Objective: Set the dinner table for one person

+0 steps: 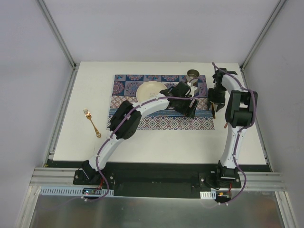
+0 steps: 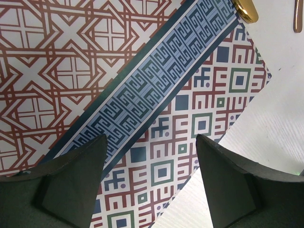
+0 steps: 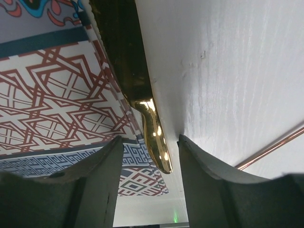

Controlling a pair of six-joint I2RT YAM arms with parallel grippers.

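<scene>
A patterned placemat carries a cream plate and a metal cup at its back right. A gold knife lies along the mat's right edge. My right gripper is open low over it, fingers either side of the handle. My left gripper is open above the mat's right front, nothing between its fingers; a gold tip shows ahead of it.
A gold fork lies on the bare left of the table. A copper utensil lies right of the knife. The table front is clear.
</scene>
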